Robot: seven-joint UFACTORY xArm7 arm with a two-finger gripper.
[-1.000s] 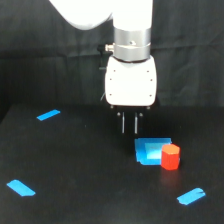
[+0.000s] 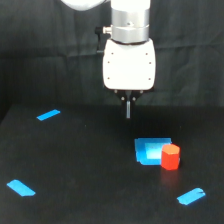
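My gripper [image 2: 128,113] hangs above the dark table, behind and to the left of a blue square [image 2: 140,143] with a paler patch inside. Its two thin fingers are together, and nothing shows between them. A red block [image 2: 171,157] with a hexagonal outline stands at the right edge of the blue square, overlapping it in the view. Whether the block rests on the square or just in front of it, I cannot tell.
Blue strips lie on the table at the far left [image 2: 48,115], the near left [image 2: 21,188] and the near right [image 2: 191,196]. The table's middle is bare. A dark curtain [image 2: 50,70] hangs behind.
The gripper's fingers were apart and have come together. The hand has moved slightly upward in the view. The red block, blue square and strips stay where they were.
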